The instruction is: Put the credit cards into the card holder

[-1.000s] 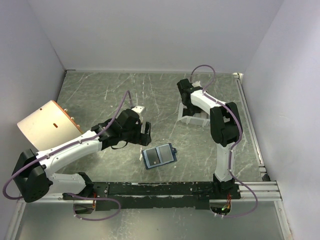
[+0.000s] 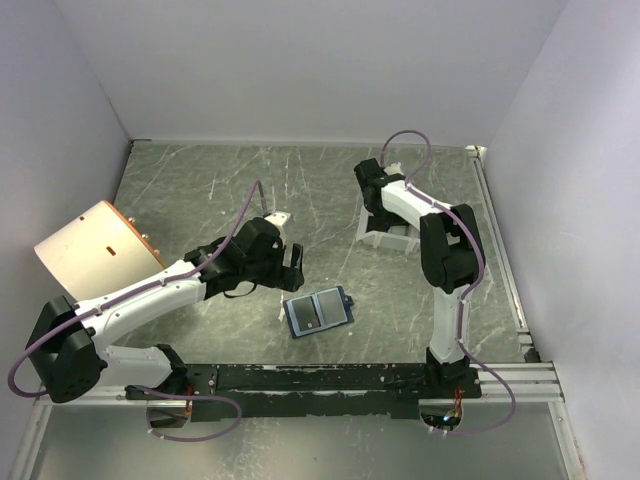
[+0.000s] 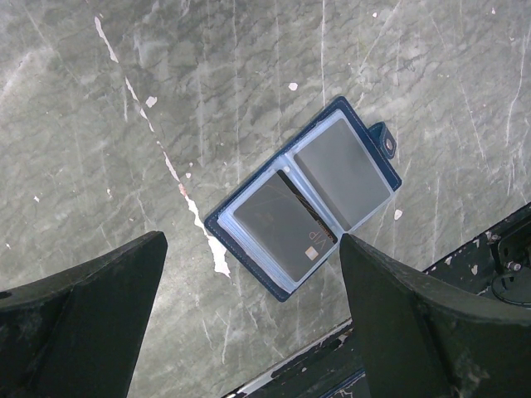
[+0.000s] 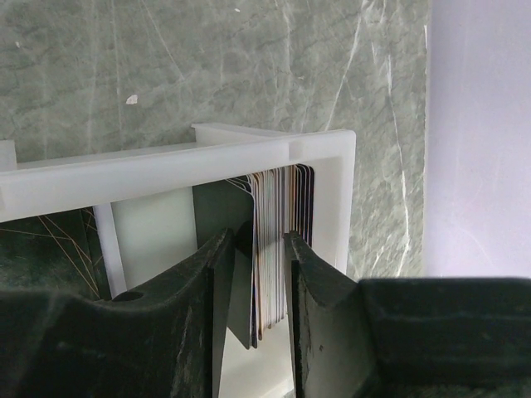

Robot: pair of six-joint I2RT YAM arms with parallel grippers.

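Open over the table, my left gripper has nothing between its fingers. Below it, the blue-edged card holder (image 3: 222, 222) lies spread out with two clear windows; a grey card (image 3: 278, 225) shows behind the left one. In the right wrist view, a row of credit cards (image 4: 270, 240) stands on edge in a white box (image 4: 149, 176). My right gripper is at this row, its fingers part open, with the left finger by a dark card (image 4: 217, 211) that leans out at the front. Whether the fingers touch any card cannot be told.
Left of the row, a second compartment of the box holds a dark item with gold lines (image 4: 50, 253). A tilted beige board (image 2: 100, 255) stands at the far left. Bare table lies between the box and the holder.
The top view shows almost no difference; both arms and the card holder keep their places. Any small motion of the right fingers is hidden there.
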